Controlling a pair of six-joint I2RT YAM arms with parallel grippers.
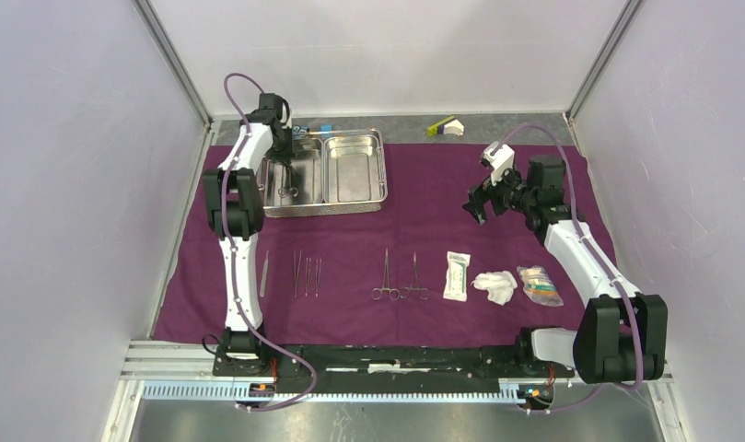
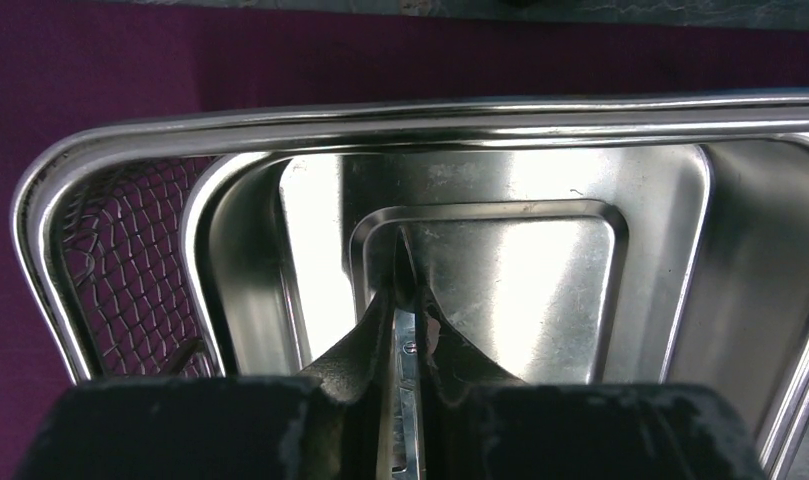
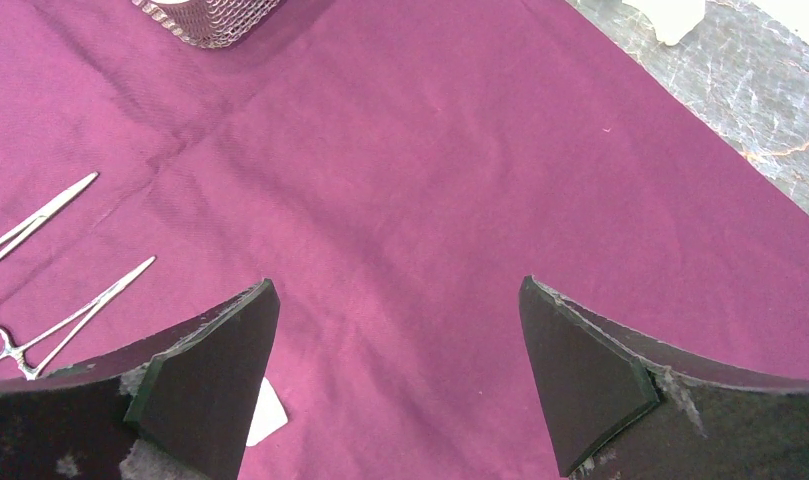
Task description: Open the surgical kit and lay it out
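My left gripper is down inside the left compartment of the steel tray, its fingertips nearly together around a slim metal scissor-like instrument; whether it is pinched is unclear. Instruments lie in a row on the purple cloth: tweezer-like tools, two ringed clamps, a white packet, white gauze and a bag. My right gripper hangs open above the cloth at the right, empty.
The tray's wire basket wall borders the left gripper. A grey strip with small items runs along the back. The cloth right of the tray is clear.
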